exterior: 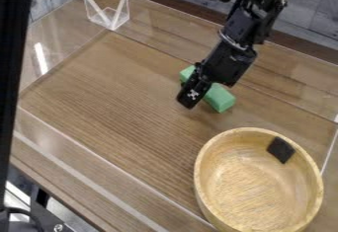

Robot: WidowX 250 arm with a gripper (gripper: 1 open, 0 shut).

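Observation:
A green block (216, 98) lies on the wooden table at the centre right, partly covered by the black gripper (193, 92) that reaches down over it from the upper right. The gripper's fingertips are low over the block's left side. They look shut, with nothing clearly visible between them, though the dark parts overlap and are hard to separate.
A tan round bowl (222, 187) with a black patch on its rim sits at the front right. A clear plastic V-shaped piece (109, 11) stands at the back left. The left and middle of the table (106, 108) are otherwise clear.

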